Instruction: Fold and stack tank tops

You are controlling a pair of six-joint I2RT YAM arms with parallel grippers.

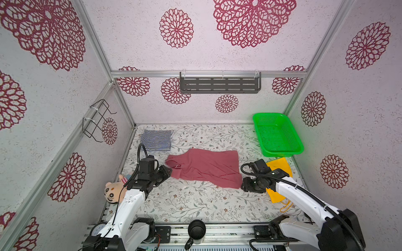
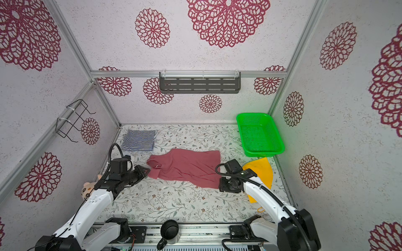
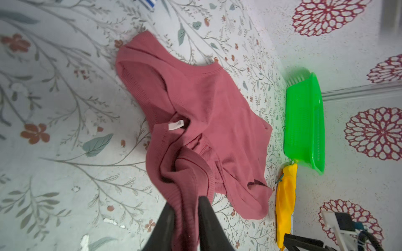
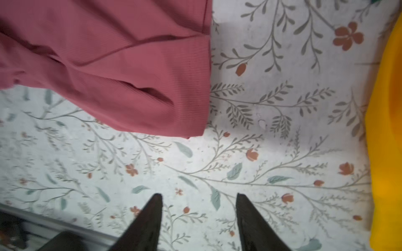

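Note:
The dusty-red tank top lies loosely spread and rumpled across the middle of the table. My left gripper is at its left end; in the left wrist view red fabric bunches up around the blurred fingertips, and whether it is gripped is unclear. My right gripper hovers just beside the near right corner of the top, fingers apart with bare table between them. A navy-striped folded garment lies at the back left.
A green basket stands at the back right, with a yellow bag in front of it. A plush toy sits at the left edge; a black mug is at the front. Table in front of the top is clear.

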